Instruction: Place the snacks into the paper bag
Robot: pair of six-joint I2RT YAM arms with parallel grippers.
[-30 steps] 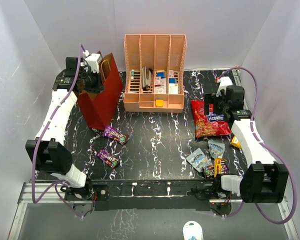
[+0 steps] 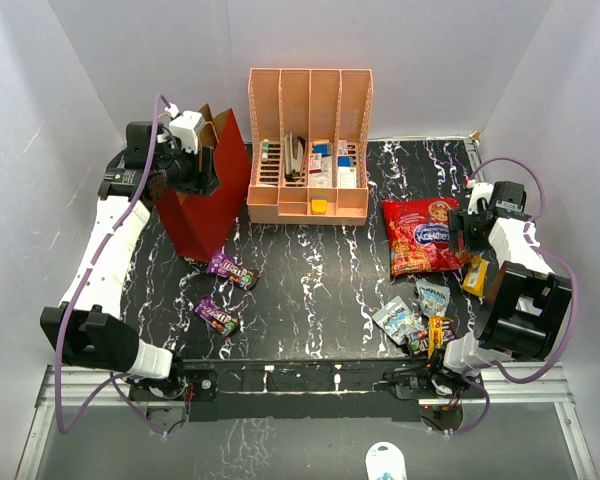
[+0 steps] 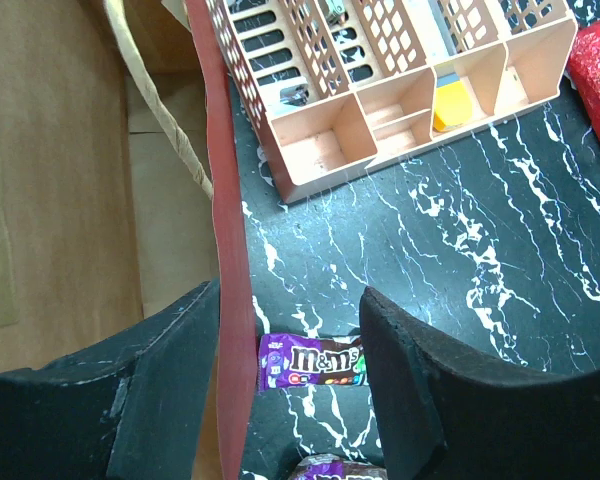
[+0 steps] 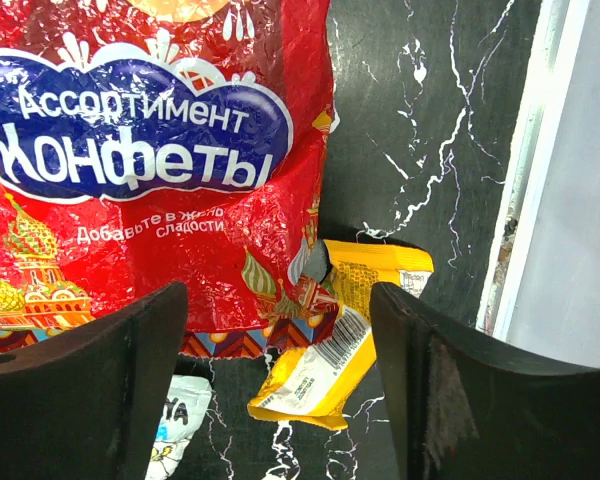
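Note:
The red paper bag [image 2: 202,215] stands at the left, with my left gripper [image 2: 198,172] over its opening; in the left wrist view its rim [image 3: 230,290] runs between the open fingers, apparently not pinched. Two purple M&M's packets [image 3: 311,360] lie on the table beside it. My right gripper is open above the right end of a big red candy bag [image 4: 150,150] and a yellow packet [image 4: 335,375]. Silvery packets [image 2: 398,320] and a yellow-and-dark packet pile [image 2: 438,338] lie at the front right.
A peach desk organizer [image 2: 307,205] with stationery stands at the back centre. The middle of the black marble table [image 2: 310,280] is clear. Walls close in on both sides, near the right gripper especially.
My right arm has moved to the right and down in the top view, toward the yellow packet's side. My left gripper has shifted slightly over the paper bag.

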